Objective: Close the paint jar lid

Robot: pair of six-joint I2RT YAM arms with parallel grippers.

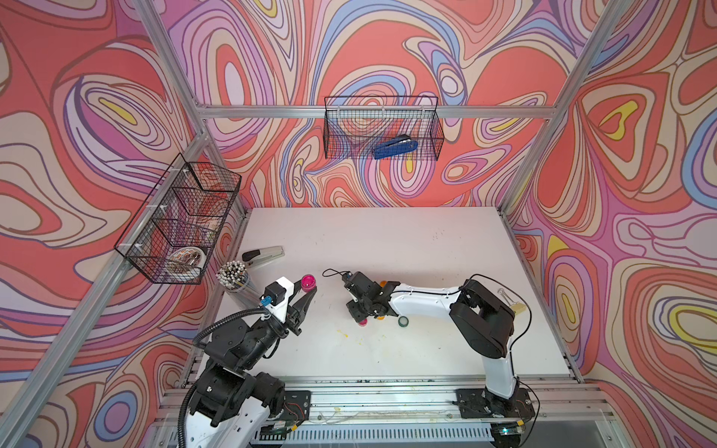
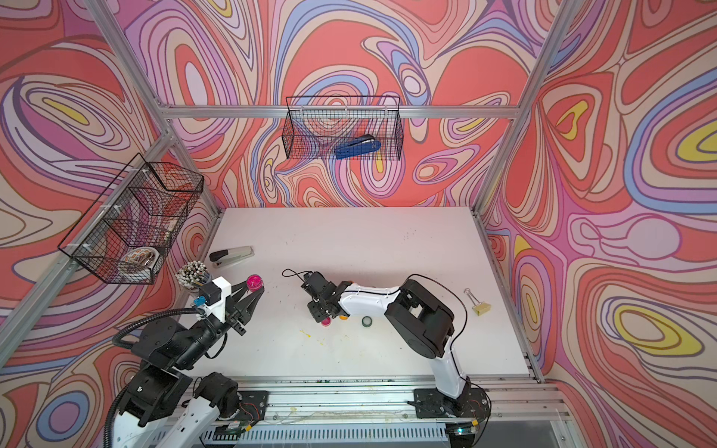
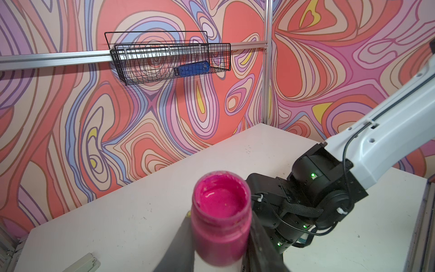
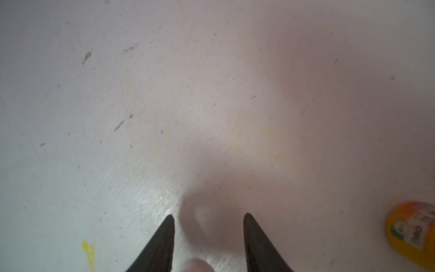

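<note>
My left gripper is shut on an open jar of pink paint (image 3: 221, 204). The jar is held upright above the left of the table, its mouth bare and paint inside. My right gripper points down, close above the table, its fingers apart with no object seen between the tips. The pink lid (image 1: 363, 322) lies on the tabletop just in front of that gripper. In the right wrist view only a pale edge of the lid (image 4: 198, 267) shows at the bottom; the remainder is cut off.
An orange paint jar (image 4: 414, 233) lies to the right of the right gripper. A dark green round piece (image 1: 403, 322) sits under the right forearm. A stapler (image 1: 263, 255) and a cup of sticks (image 1: 233, 274) stand far left. The table's back is clear.
</note>
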